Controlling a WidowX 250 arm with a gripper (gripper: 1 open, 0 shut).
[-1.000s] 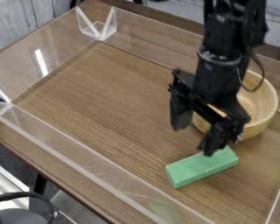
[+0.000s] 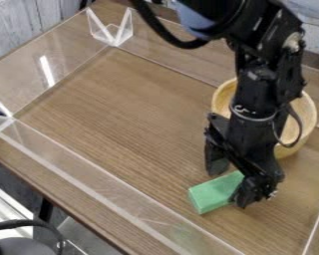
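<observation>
A green block point(image 2: 214, 196) lies on the wooden table near the lower middle right. My black gripper point(image 2: 237, 171) is lowered over it, open, its fingers around the block's right part, which they partly hide. Whether they touch it cannot be told. A wooden bowl point(image 2: 295, 114) sits behind the arm on the right, partly hidden by it.
The wooden table point(image 2: 109, 120) is clear across the left and middle. A clear strip or edge runs along its left and front. A white object point(image 2: 112, 28) stands at the top left. Black cables lie at the lower left, off the table.
The gripper has come forward and down from over the bowl's near side onto the green block, covering more of its right part. The block lies where it was.
</observation>
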